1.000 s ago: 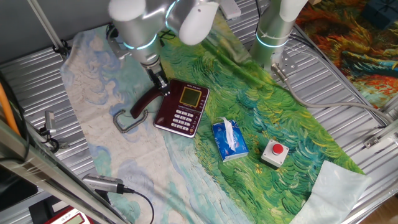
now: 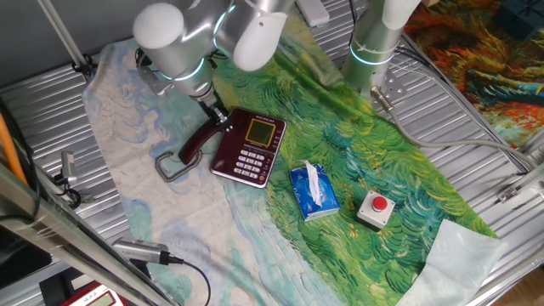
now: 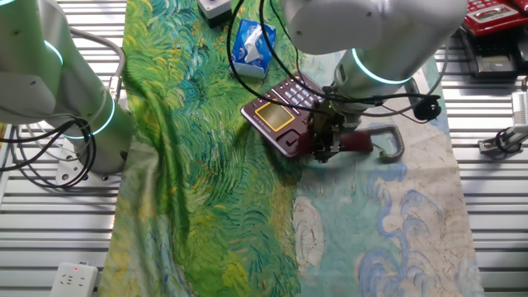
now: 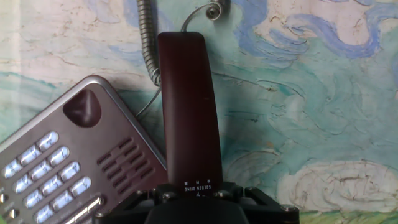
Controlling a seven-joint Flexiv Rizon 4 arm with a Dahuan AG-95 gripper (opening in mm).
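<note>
A dark maroon desk phone (image 2: 246,146) with a screen and keypad lies on the painted cloth. Its handset (image 4: 189,106) is off to the side, slanting away from the base, with the coiled cord (image 2: 180,167) near its far end. My gripper is at the handset's end nearest the phone's top edge, one finger close along each side. Whether the fingers press on it or only stand around it cannot be told. In exterior view 2 the gripper (image 3: 323,140) covers part of the handset (image 3: 356,142) beside the phone base (image 3: 276,115).
Right of the phone lie a blue tissue pack (image 2: 314,192) and a box with a red button (image 2: 376,210). A pale sheet (image 2: 450,265) rests at the cloth's front right corner. Cloth left of and below the handset is mostly clear.
The upper arm and wrist have shifted left and tilted since about a second ago, while the fingertips are still by the handset's end. Handset and phone show no clear movement.
</note>
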